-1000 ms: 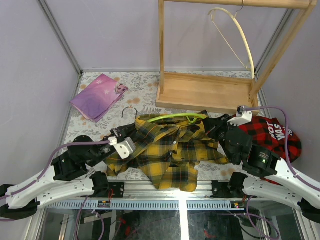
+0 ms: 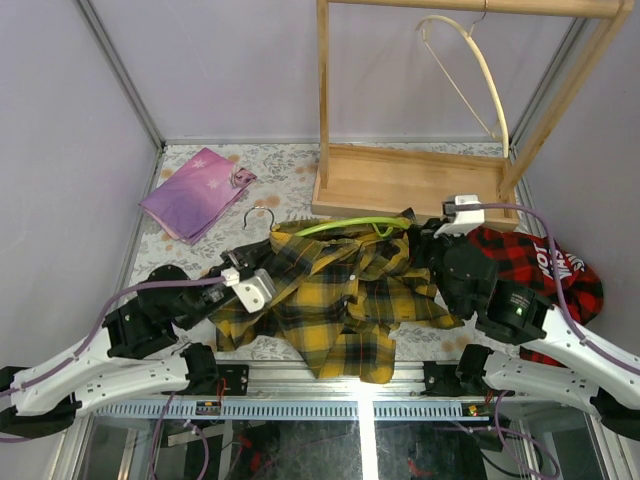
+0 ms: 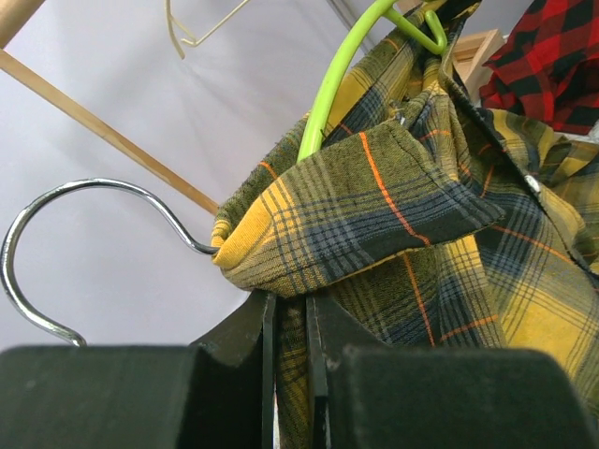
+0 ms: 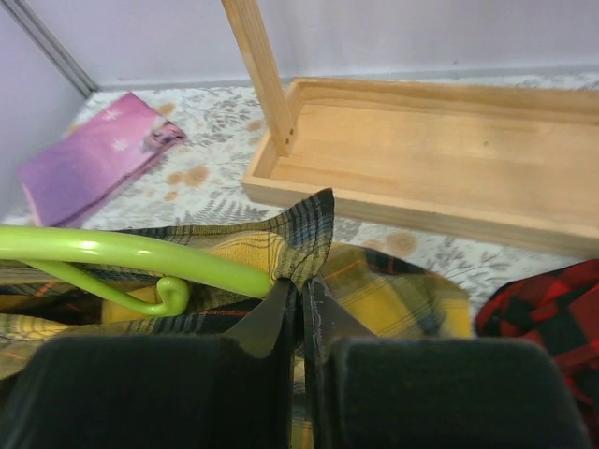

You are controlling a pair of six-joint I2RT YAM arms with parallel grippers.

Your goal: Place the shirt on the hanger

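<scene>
A yellow and black plaid shirt (image 2: 345, 290) hangs between my two arms, over the front of the table. Out of its collar runs a green hanger (image 2: 352, 223), whose metal hook (image 3: 103, 187) sticks out past the cloth on the left. My left gripper is shut on the shirt just below the hook, a fold of cloth between its fingers. On the other side my right gripper is shut on the shirt's shoulder cloth, right at the end of the green hanger arm (image 4: 140, 251). Whether it also grips the hanger tip is hidden.
Behind the shirt stands a wooden rack (image 2: 415, 178) with a cream hanger (image 2: 485, 75) on its bar. A folded purple cloth (image 2: 198, 193) lies at the back left. Red and black checked cloth (image 2: 545, 275) lies beside the right arm.
My right gripper has shifted slightly left and back, its wrist turning a little. The hanger's hook has moved slightly back, and the left gripper has shifted only slightly.
</scene>
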